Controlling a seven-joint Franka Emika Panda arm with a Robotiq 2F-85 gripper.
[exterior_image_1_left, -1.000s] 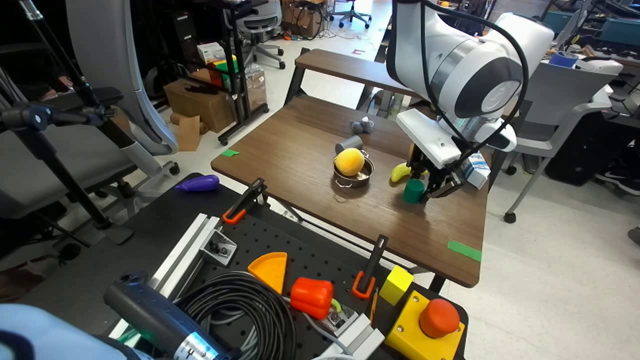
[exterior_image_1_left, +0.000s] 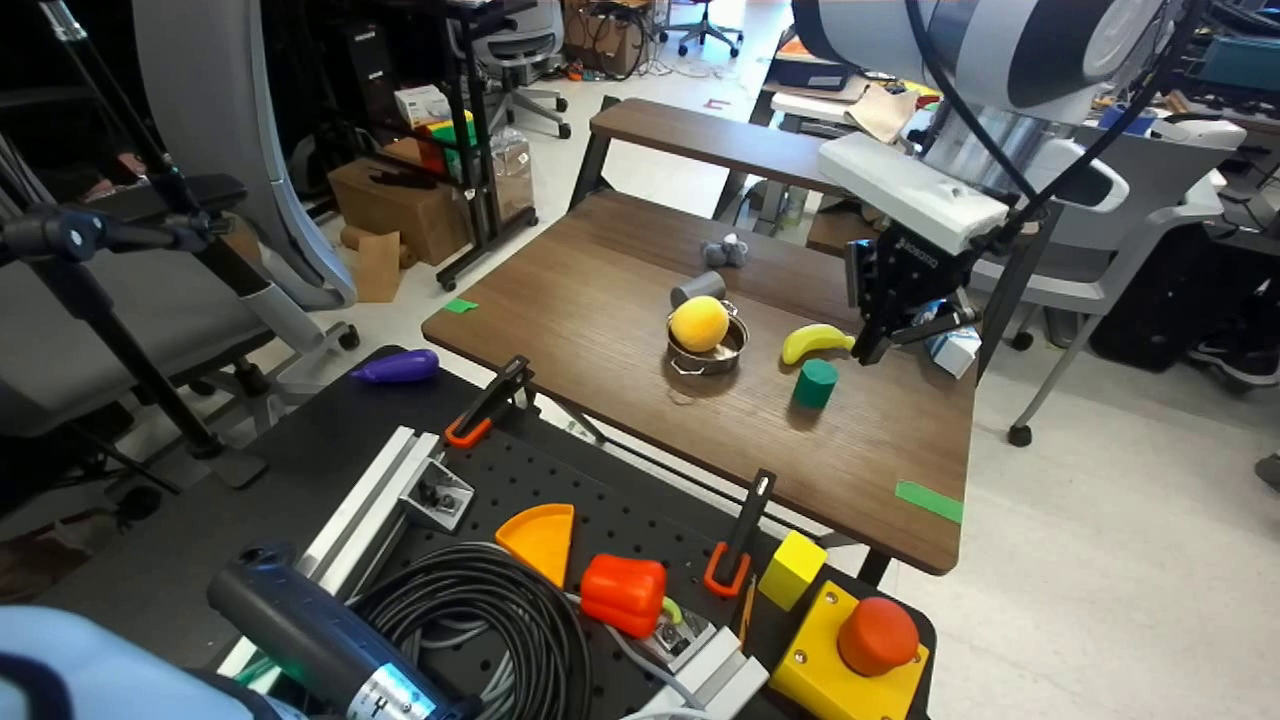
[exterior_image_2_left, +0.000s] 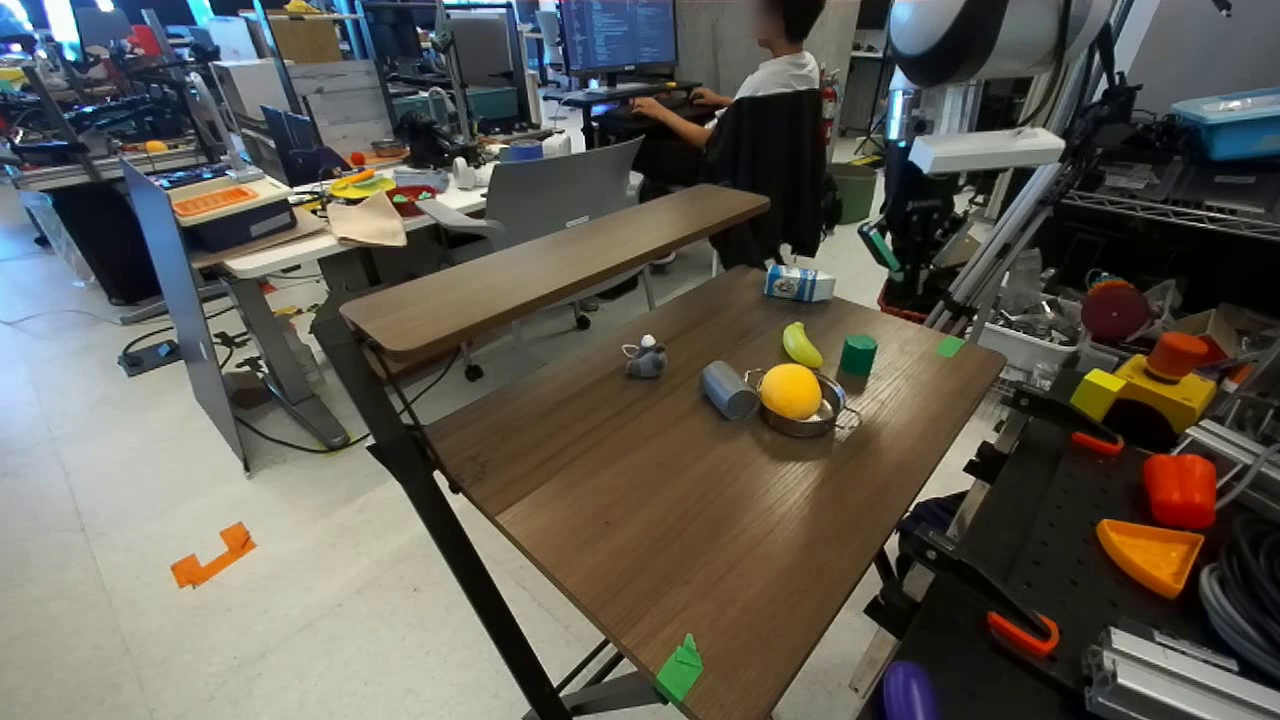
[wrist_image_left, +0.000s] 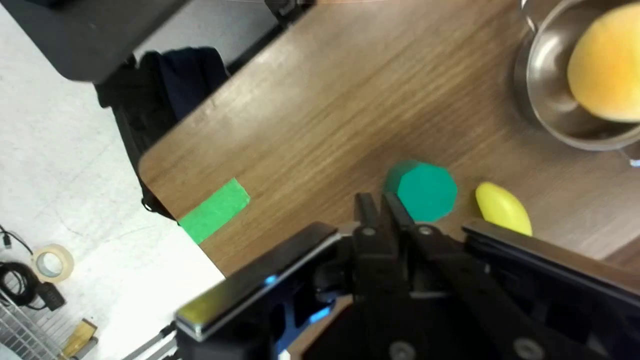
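Note:
A green block (wrist_image_left: 427, 192), shaped like a short many-sided cylinder, stands upright on the brown table (exterior_image_1_left: 576, 276). Above the table and off to the block's right in exterior view 1 hangs my gripper (exterior_image_1_left: 882, 342). Its fingertips (wrist_image_left: 363, 207) sit close together with a narrow gap and nothing between them. In the wrist view, the block appears just beyond them. Beside the block lies a yellow banana (exterior_image_1_left: 816, 342), partly cut off by the gripper in the wrist view. A metal pot (exterior_image_2_left: 816, 420) holds a yellow-orange ball (exterior_image_2_left: 791, 391).
A grey cup (exterior_image_2_left: 728, 390) lies on its side by the pot, with a small grey toy (exterior_image_2_left: 645, 356) farther off. A blue-white carton (exterior_image_2_left: 798, 283) is at the table's edge. A raised shelf (exterior_image_1_left: 708, 134) spans the back. The table's left half is clear.
The fingers of my gripper closed without getting hold of the green block. My gripper has risen from beside the green block and moved right, clear of it. The block stands slightly farther left in exterior view 1, and more of the banana shows.

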